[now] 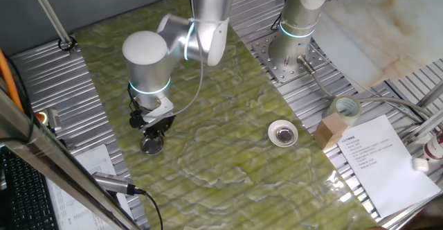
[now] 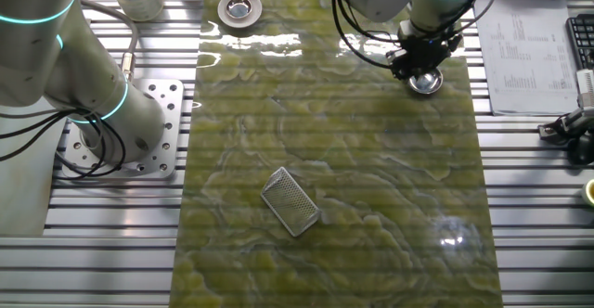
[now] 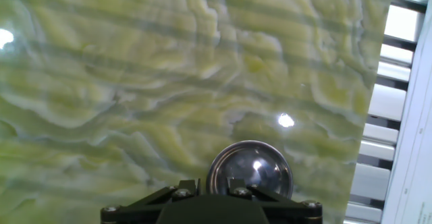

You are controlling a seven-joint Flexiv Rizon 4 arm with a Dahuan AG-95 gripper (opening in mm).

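Note:
A small shiny metal bowl rests on the green marbled mat, near its left edge in exterior view 1. Just above it is my gripper, pointing down. In the wrist view two dark fingertips stand a little apart, so the gripper is open. The near-left rim of the metal bowl shows at the gap between them; whether they touch it I cannot tell. Exterior view 2 has the gripper close against the bowl. A second metal bowl sits in a white dish farther right.
A flat metal grater lies on the mat. A wooden block, a tape roll and my own arm's base stand beside the mat. A keyboard is at left. Much of the mat's middle is clear.

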